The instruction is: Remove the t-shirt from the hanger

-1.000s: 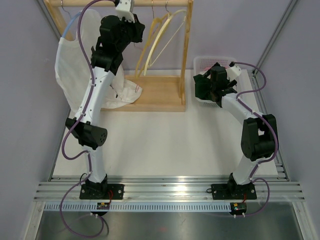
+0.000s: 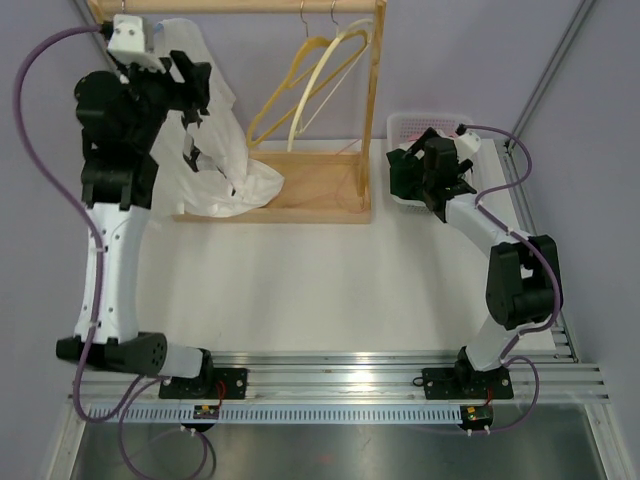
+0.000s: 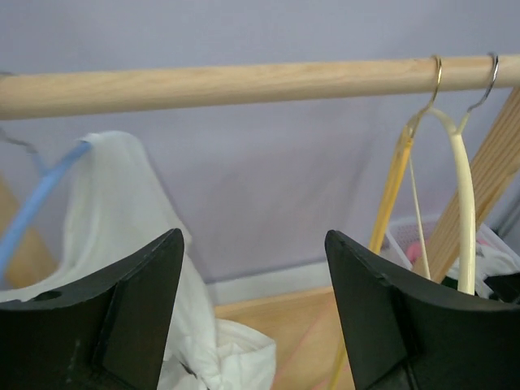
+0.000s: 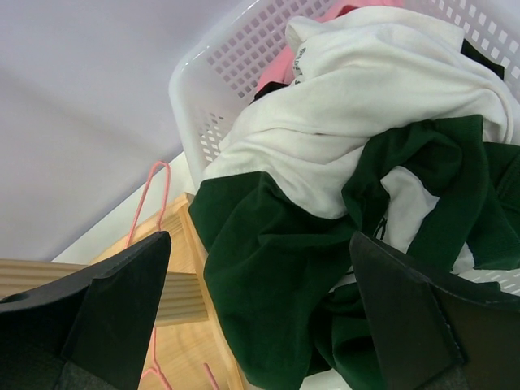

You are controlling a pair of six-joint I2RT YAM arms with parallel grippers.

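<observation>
A white t-shirt (image 3: 114, 195) hangs on a blue hanger (image 3: 41, 195) from the wooden rail; in the top view its lower part (image 2: 240, 185) lies on the rack's base. My left gripper (image 2: 190, 80) is over the t-shirt's upper part, partly hiding it; in the left wrist view (image 3: 254, 249) it is open, with the shirt beyond its left finger and nothing visibly held. My right gripper stands open over white and dark-green clothes (image 4: 268, 276) in the white basket (image 4: 195, 97).
A yellow hanger (image 2: 270, 105) and a cream hanger (image 2: 310, 85) hang at the rack's right, beside its post (image 2: 370, 100). The table (image 2: 330, 290) in front of the rack is clear. Pale walls border the sides.
My left arm has swung left from near the hangers to over the t-shirt. The right arm is practically still. The yellow and cream hangers have shifted slightly.
</observation>
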